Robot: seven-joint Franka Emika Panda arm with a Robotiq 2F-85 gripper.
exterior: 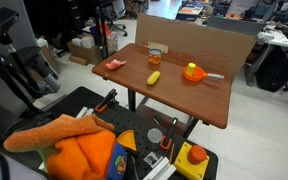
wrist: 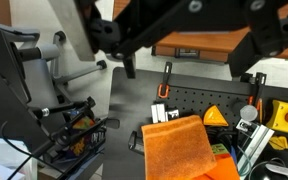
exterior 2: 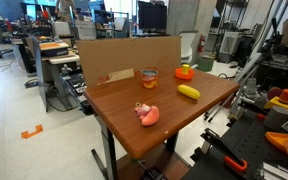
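In the wrist view my gripper stands open, its dark fingers wide apart with nothing between them. The brown table (exterior: 189, 95) carries a yellow elongated item (exterior: 153, 77) near its middle. To the right of that sits an orange dish (exterior: 192, 75) with a small yellow thing (exterior: 191, 66) in it; a light handle or utensil reaches out from the dish's right side. Toward the back is an orange-brown can or cup (exterior 2: 150, 77). A pinkish-red object (exterior 2: 148, 115) lies near the table's corner, its kind unclear.
A cardboard panel (exterior 2: 131, 59) stands along the table's back edge. Beside the table, a black perforated board (wrist: 190, 97) bears an orange cloth (wrist: 178, 150), clamps and a yellow box with a red button (exterior: 193, 160). Much of the tabletop is bare.
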